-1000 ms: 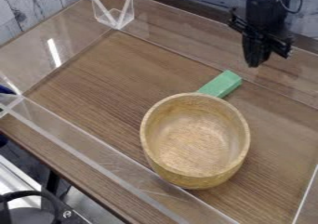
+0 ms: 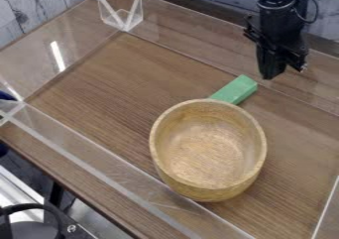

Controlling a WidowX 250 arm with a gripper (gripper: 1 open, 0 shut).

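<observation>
My black gripper (image 2: 271,67) hangs over the back right of the wooden table, its fingers pointing down and shut, with nothing seen between them. Below it and to the left, a green block (image 2: 235,90) lies on the table, just behind a large round wooden bowl (image 2: 208,174), which looks empty.
The bare table (image 2: 113,74) has free room at left and right. Clear plastic walls run along the left and front edges, with a clear angular piece (image 2: 122,13) at the back left. A grey wall stands behind, and black hardware (image 2: 30,223) shows at the lower left corner.
My gripper has shifted slightly downward in the view and a little to the left. The block and bowl have not moved.
</observation>
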